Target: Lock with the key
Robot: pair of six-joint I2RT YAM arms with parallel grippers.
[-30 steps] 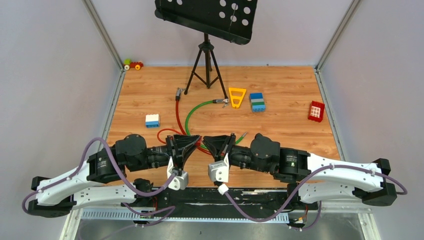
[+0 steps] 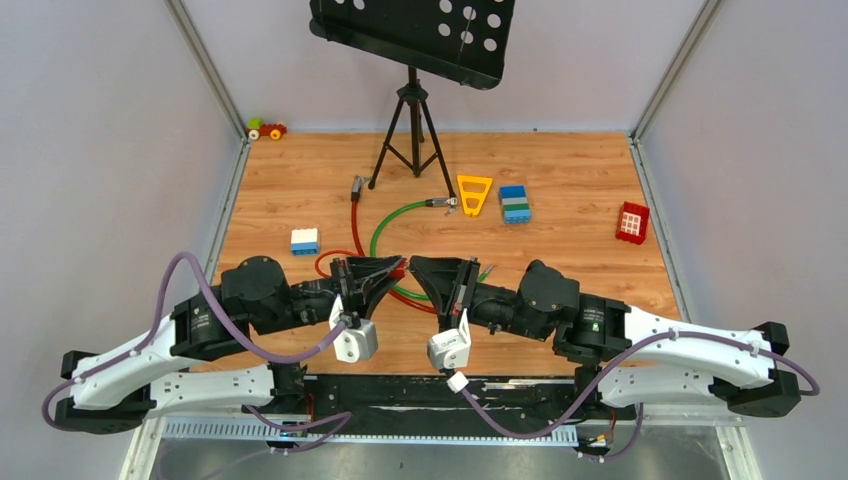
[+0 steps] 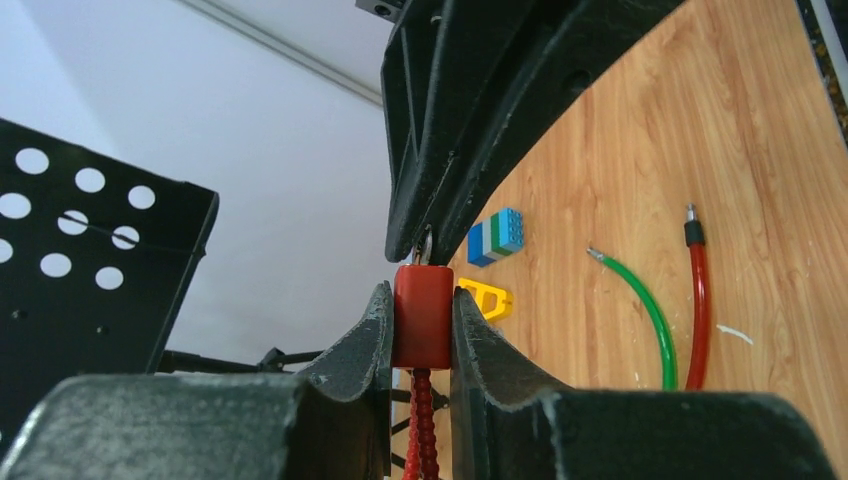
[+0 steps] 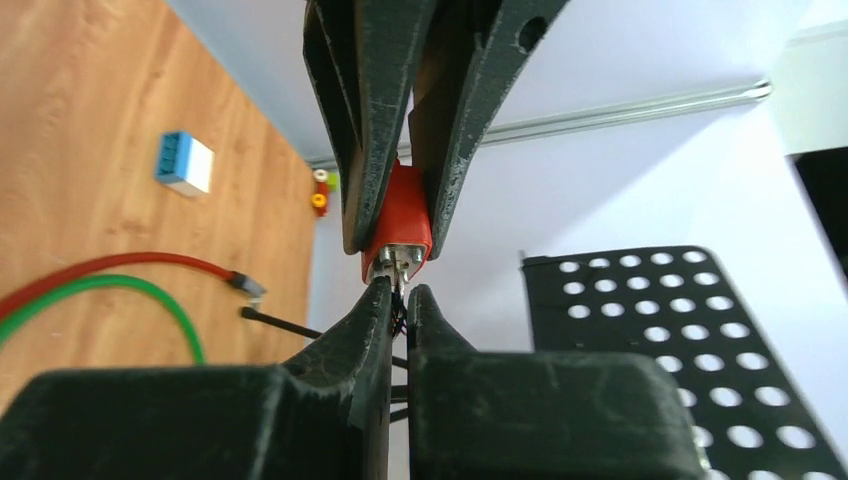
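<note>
Above the middle of the table, my left gripper [image 2: 402,264] and right gripper [image 2: 414,263] meet tip to tip. The left fingers [image 3: 375,335] press both sides of a red lock body [image 3: 423,318], with a red braided cable [image 3: 421,430] hanging from it. Its metal face [image 4: 398,258] points at the right gripper in the right wrist view. The right fingers [image 4: 365,335] are shut on a thin metal key [image 4: 398,283], mostly hidden between them, that reaches the lock's face. How deep it sits I cannot tell.
Red cable [image 2: 356,225] and green cable [image 2: 396,216] lie beneath the grippers. A black music stand [image 2: 414,120] rises at the back. Blocks [image 2: 515,206], a yellow triangle [image 2: 474,193] and a red piece [image 2: 632,222] lie farther out. The table's right side is mostly clear.
Both grippers have shifted toward the back of the top view. The right wrist and hand have swung to a different angle. The grippers remain tip to tip at the lock.
</note>
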